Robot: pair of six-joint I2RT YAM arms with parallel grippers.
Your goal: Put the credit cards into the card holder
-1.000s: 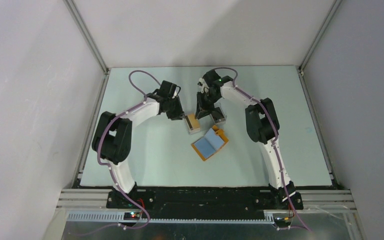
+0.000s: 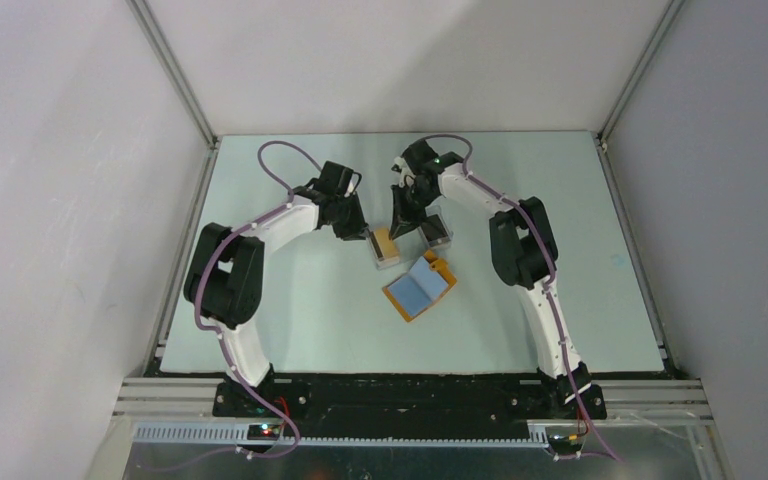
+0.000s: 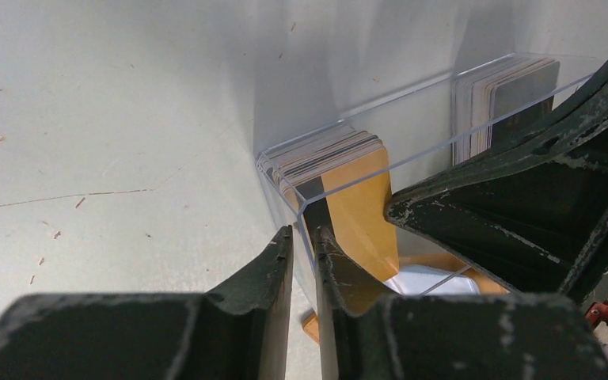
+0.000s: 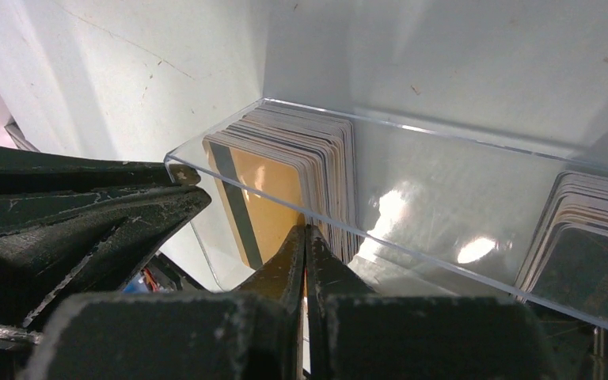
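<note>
A clear box [image 2: 390, 264] stands at mid-table, holding two stacks of cards. The left stack's front card is yellow [image 4: 273, 202] with a dark stripe; dark cards [image 4: 594, 265] fill the other end. In front lies an opened orange-and-blue folder, apparently the card holder [image 2: 421, 286]. My left gripper is at the box's left corner, a narrow gap between its fingers, the clear wall passing there; whether it pinches the wall is unclear. My right gripper has its tips together at the yellow card's corner.
The two grippers [image 2: 380, 225] are close together above the box. The pale table [image 2: 310, 310] is bare to the left, right and front of the folder. Both arms reach in from the front corners.
My right gripper closed at the yellow card's corner but did not catch the card, which is still in the clear box. The folder has not moved.
</note>
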